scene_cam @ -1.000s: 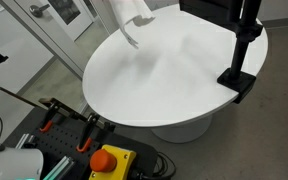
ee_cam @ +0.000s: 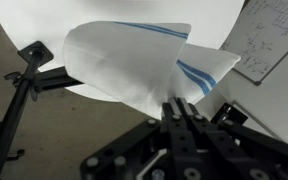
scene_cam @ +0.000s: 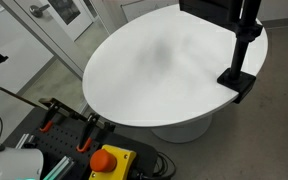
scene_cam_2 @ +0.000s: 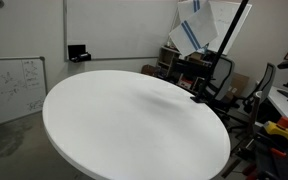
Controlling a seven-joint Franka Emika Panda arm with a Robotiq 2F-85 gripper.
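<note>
A white cloth with blue stripes (ee_cam: 134, 55) hangs from my gripper in the wrist view, its fingertips shut on a bunched part of it. Exterior view 2 catches the same cloth (scene_cam_2: 194, 26) in the air at the top, above the far right side of the round white table (scene_cam_2: 134, 110). Exterior view 1 shows the tabletop (scene_cam: 149, 75) bare, without cloth or gripper in sight. My gripper is also out of frame in exterior view 2.
A black post (scene_cam: 240, 55) is clamped at the table's edge. An orange-topped yellow button box (scene_cam: 109, 162) sits by the robot's base. Behind the table are whiteboards (scene_cam_2: 114, 33) and a shelf with odds and ends (scene_cam_2: 189, 62).
One second ago the cloth hung over the far edge of the table in exterior view 1.
</note>
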